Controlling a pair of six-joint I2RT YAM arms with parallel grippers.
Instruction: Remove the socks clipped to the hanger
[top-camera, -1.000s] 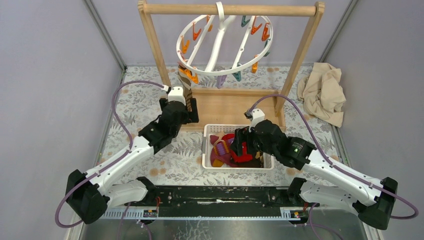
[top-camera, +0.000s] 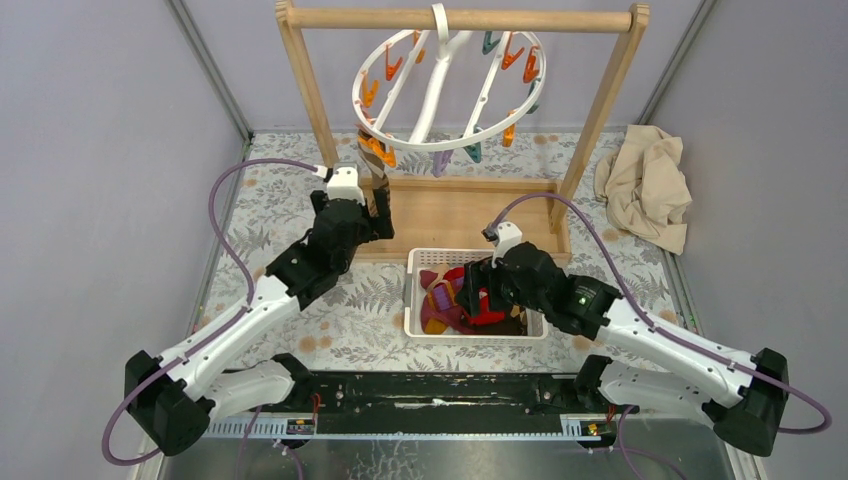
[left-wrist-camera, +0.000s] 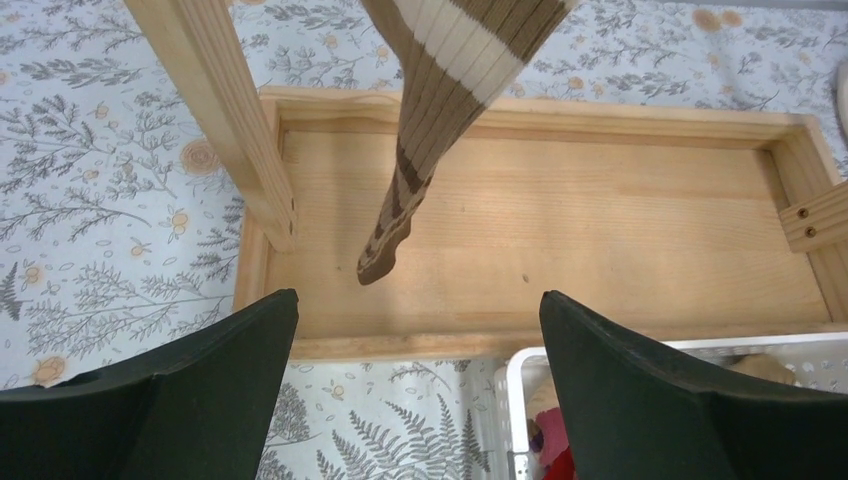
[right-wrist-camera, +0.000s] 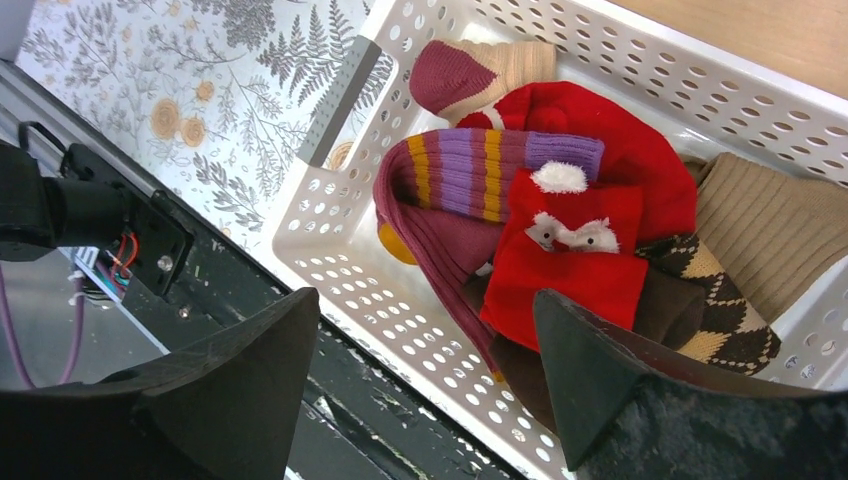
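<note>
The white round hanger (top-camera: 430, 143) hangs from a wooden frame, with several coloured clips on its ring. One brown-striped sock (left-wrist-camera: 440, 95) dangles from it on the left side; in the left wrist view its toe points down, ahead of the fingers and not between them. My left gripper is open and empty, beside the sock's lower part in the top view. My right gripper stands open above the white basket (right-wrist-camera: 335, 290), where several socks lie, among them a red one (right-wrist-camera: 570, 260) and a purple-striped one (right-wrist-camera: 480, 175). Its fingers hold nothing.
The frame's wooden base (top-camera: 460, 220) lies behind the basket, and its upright post (left-wrist-camera: 225, 110) stands left of the hanging sock. A beige cloth (top-camera: 645, 190) is heaped at the right. The patterned table left of the basket is clear.
My left gripper has shifted slightly left, staying by the hanging sock. The right arm has moved a little left over the basket. The sock still hangs.
</note>
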